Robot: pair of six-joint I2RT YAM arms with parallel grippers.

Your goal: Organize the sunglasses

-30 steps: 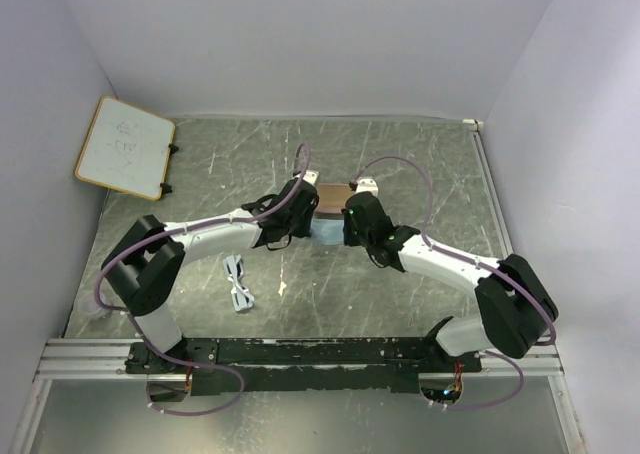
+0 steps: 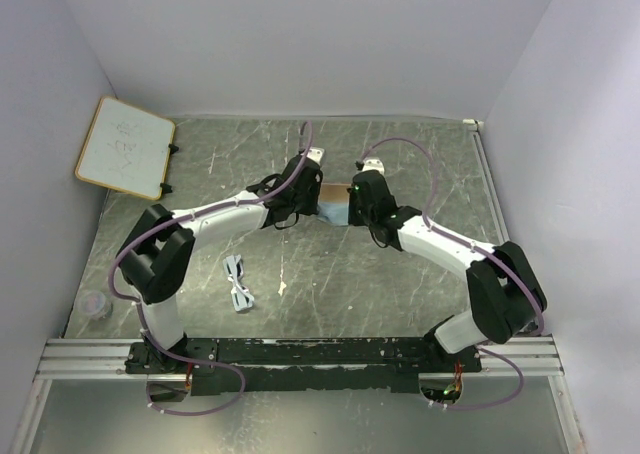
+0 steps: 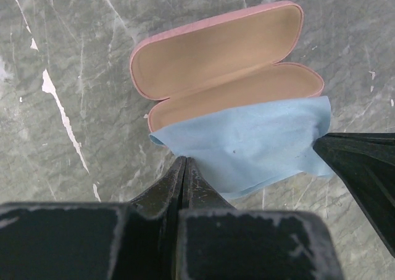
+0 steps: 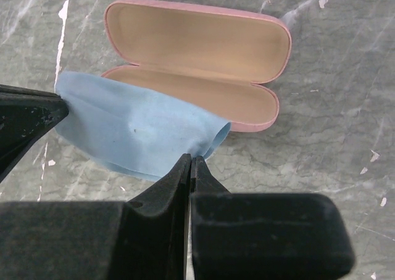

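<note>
A light blue cloth [image 3: 259, 141] is stretched between my two grippers, over the front edge of an open pink case [image 4: 191, 38] with a tan lining. Both halves of the case that show look empty, though the cloth hides part of the nearer one. My left gripper is shut on one end of the cloth, and my right gripper is shut on the opposite end. From above, the cloth [image 2: 333, 212] shows between the two arms, in front of the case [image 2: 336, 192]. I cannot make out any sunglasses for certain.
A slender white and dark object [image 2: 238, 282] lies on the grey marbled table, left of centre. A whiteboard [image 2: 125, 147] leans in the back left corner, and a clear round container [image 2: 95, 305] stands front left. Open table lies to the right and in front.
Both grippers have moved away from the front of the table and slightly right, carrying the cloth toward the case. More of the case was uncovered before.
</note>
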